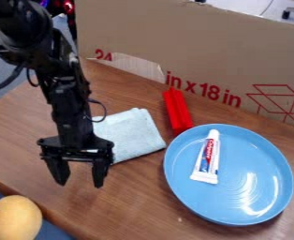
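Observation:
My black gripper [79, 176] hangs low over the wooden table at the left, its two fingers spread apart with no object seen between them. Just behind it, a folded light cloth [133, 135] lies on the table, partly hidden by the arm. At the right, a blue plate [252, 178] holds a white toothpaste tube [207, 156].
A red object [179, 110] lies behind the cloth. A large cardboard box [213, 52] walls off the back. A yellow round object [12, 218] sits at the front left edge. The front middle of the table [131, 211] is clear.

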